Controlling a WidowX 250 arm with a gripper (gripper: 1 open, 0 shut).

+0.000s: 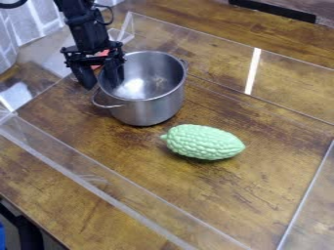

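Note:
A steel pot [146, 98] with side handles stands upright on the wooden table. My black gripper [100, 70] is at its left rim, fingers pointing down; whether they are closed on the rim is unclear. A pale green bumpy bitter melon [202, 142] lies on the table, right of and nearer than the pot. A small red item behind the gripper is mostly hidden.
Clear plastic panels border the work area [248, 195]. Bare wood is open to the right of the pot and around the melon. A dark vent sits at the top right edge.

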